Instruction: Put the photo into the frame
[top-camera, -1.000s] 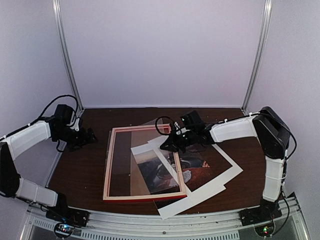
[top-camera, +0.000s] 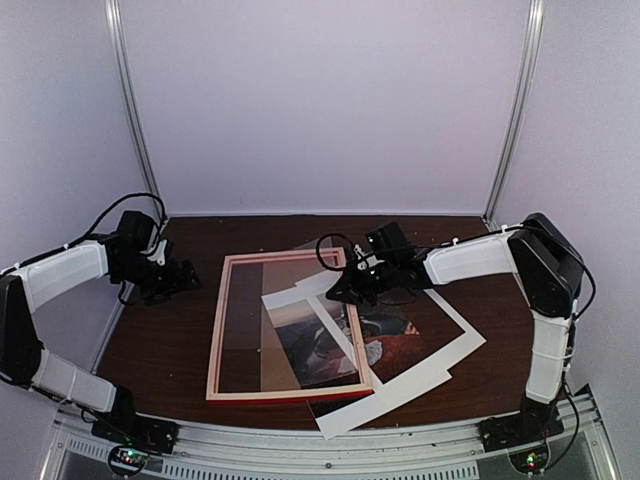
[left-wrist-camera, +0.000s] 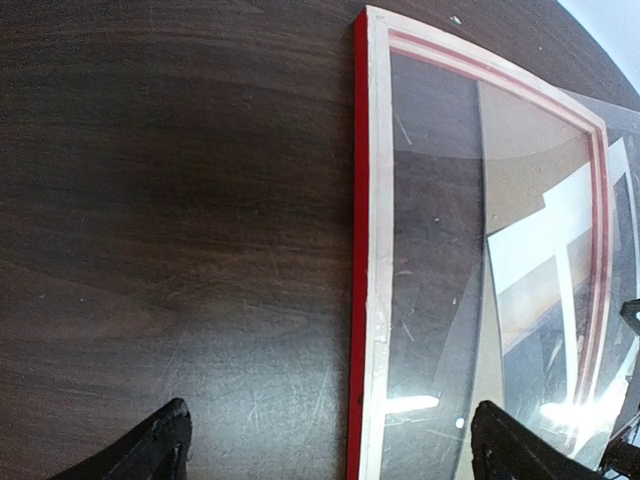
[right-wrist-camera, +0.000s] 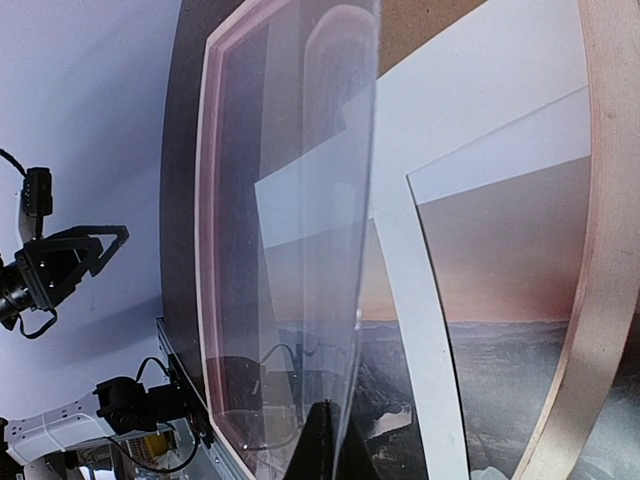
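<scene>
The wooden frame (top-camera: 214, 330), pale on top with red outer sides, lies on the dark table. A clear sheet (right-wrist-camera: 340, 200) lies over it, and a corner sticks out past the far edge. My right gripper is at the frame's right side, shut on the sheet's thin edge, which is raised there. White-bordered prints, among them the landscape photo (top-camera: 395, 335), lie under the frame's right side and stick out to the right. Over bare table left of the frame, my left gripper (top-camera: 190, 275) is open and empty; its fingers (left-wrist-camera: 160, 440) are well apart.
A brown board (top-camera: 275, 365) shows through the frame, beneath the prints. White borders (top-camera: 400, 395) of the overlapping prints reach toward the table's front edge. Bare table (left-wrist-camera: 170, 220) lies left of the frame, with more at the far right.
My left gripper has moved slightly to the right. The right gripper has shifted a little right too, and the sheet's edge no longer shows beyond the frame's left side. Frame and prints look unmoved.
</scene>
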